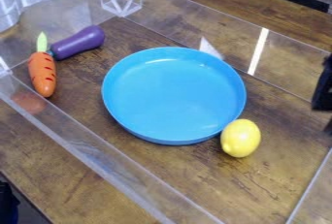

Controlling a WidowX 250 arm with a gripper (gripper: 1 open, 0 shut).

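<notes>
A blue round plate (174,92) sits in the middle of the wooden surface. A yellow lemon (240,139) lies just off its lower right edge, near or touching it. At the left, a carrot (42,71) with a green top lies beside a purple eggplant (78,42). My black gripper shows only as a dark sliver at the right edge, mostly out of frame, so its fingers and whatever is between them cannot be made out.
Clear walls (97,160) surround the work area. Bare wood lies below and to the right of the plate and lemon. Another dark shape sits at the lower left corner.
</notes>
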